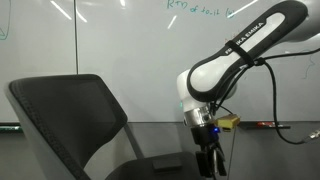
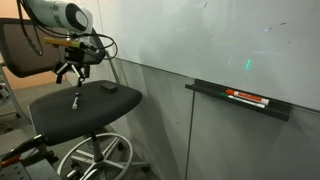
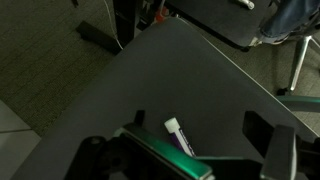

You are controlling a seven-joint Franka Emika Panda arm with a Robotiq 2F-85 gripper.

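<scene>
A marker with a white end and purple band lies on the dark chair seat in the wrist view, partly hidden by a green-edged dark piece at the bottom. In exterior view 2 the marker is a small light stick on the seat. My gripper hangs above it there, apart from the seat. The gripper points down beside the chair back in exterior view 1. Its dark fingers stand wide apart in the wrist view, and nothing shows held between them.
A dark block lies on the seat's far side, near the whiteboard wall. The chair back rises left of the arm. Markers rest on the whiteboard tray. Much of the seat is bare.
</scene>
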